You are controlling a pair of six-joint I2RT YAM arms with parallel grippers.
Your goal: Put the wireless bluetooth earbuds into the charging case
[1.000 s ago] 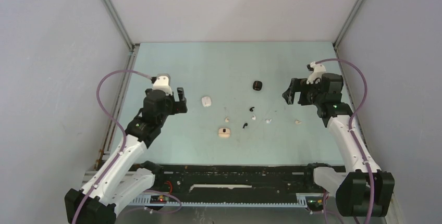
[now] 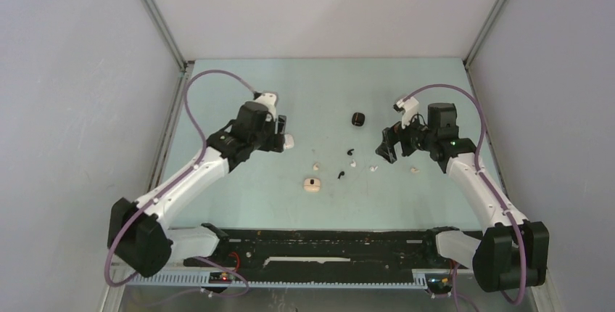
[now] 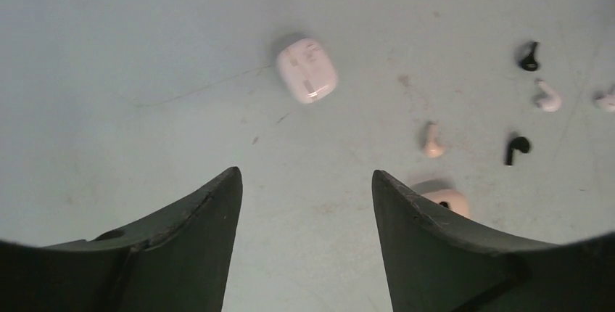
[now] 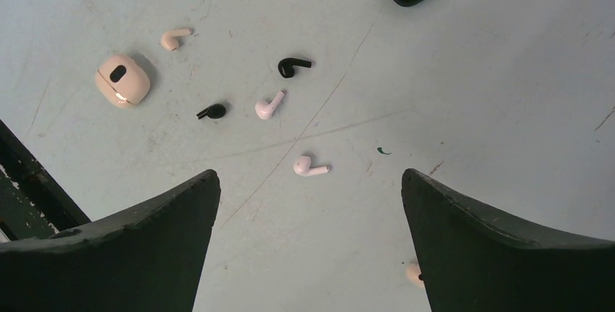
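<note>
Three closed cases lie on the table: a pale pink one (image 3: 307,71), a peach one (image 2: 312,185) and a black one (image 2: 358,119). Between them are scattered black earbuds (image 4: 289,69) (image 4: 214,111), pale pink earbuds (image 4: 265,109) (image 4: 312,169) and a peach earbud (image 4: 172,40). Another peach earbud (image 4: 414,274) is partly hidden behind a right finger. My left gripper (image 2: 280,135) is open, above the table beside the pale pink case, with nothing between its fingers. My right gripper (image 2: 389,146) hangs open and empty to the right of the loose earbuds.
The table (image 2: 239,210) is bare at the back and along the front left. Past its front edge runs a dark strip (image 2: 348,243). Side walls stand to the left and right.
My left gripper has moved right, to the pale pink case, and its fingers have turned. The right gripper has shifted left, toward the earbuds. Cases and earbuds have not moved.
</note>
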